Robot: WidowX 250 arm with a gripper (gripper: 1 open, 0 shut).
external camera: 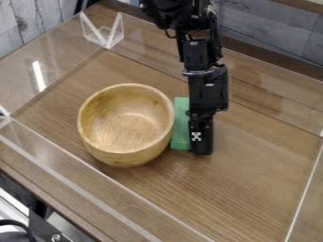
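A wooden bowl [124,118] sits left of centre on the wooden table. Right beside it, touching or very near its right side, is a green object [180,123], partly hidden behind my dark gripper [195,142]. The gripper is low over the table at the green object's right side and looks shut. Whether anything is between its fingertips is hard to see.
A small white wire-like stand [104,30] is at the back left. The table [252,180] is clear to the right and in front. Its edge runs along the left.
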